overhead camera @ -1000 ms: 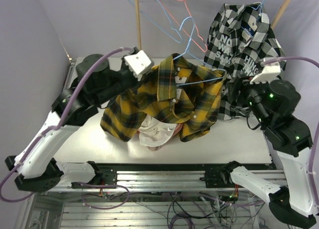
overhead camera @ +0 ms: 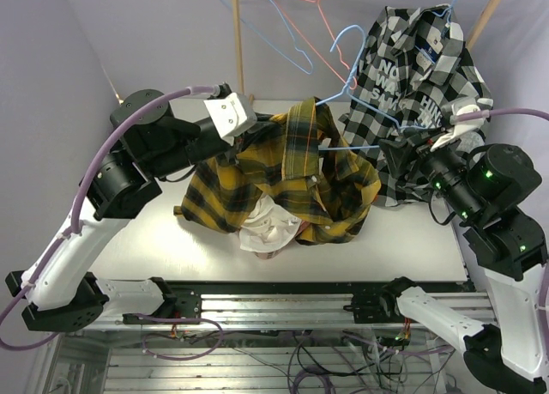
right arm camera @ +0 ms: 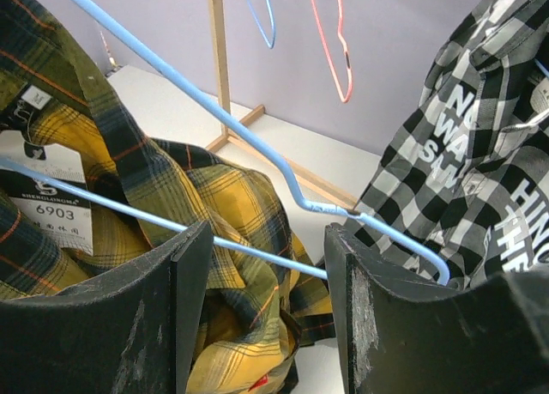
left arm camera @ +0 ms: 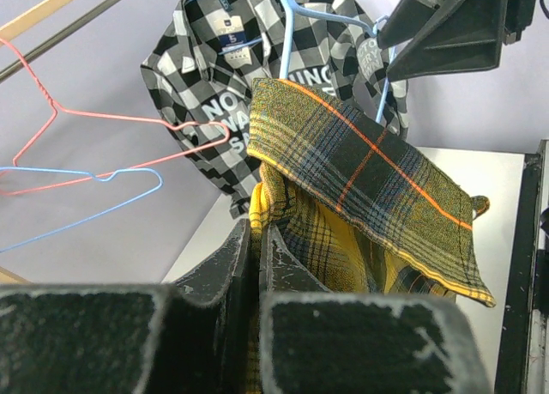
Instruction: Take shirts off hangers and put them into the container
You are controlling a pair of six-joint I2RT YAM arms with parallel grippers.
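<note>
The yellow-and-green plaid shirt (overhead camera: 300, 197) hangs bunched over the table, partly on a blue hanger (overhead camera: 347, 149) whose hook points up and whose right end reaches out of the cloth. My left gripper is shut on the shirt near its collar. My right gripper stands open at the hanger's bare right end; in the right wrist view the bottom bar (right arm camera: 232, 244) crosses between or just beyond its fingers. A white label (right arm camera: 51, 205) shows inside the shirt.
A black-and-white checked shirt (overhead camera: 412, 85) hangs at back right. Empty blue and pink hangers (overhead camera: 322, 21) hang from the rail. A pale bundle (overhead camera: 270, 227) lies under the plaid shirt. The white table (overhead camera: 137, 248) is clear at front left.
The held hanger has moved to the right, with more of it out of the shirt. My right gripper has shifted slightly left toward it.
</note>
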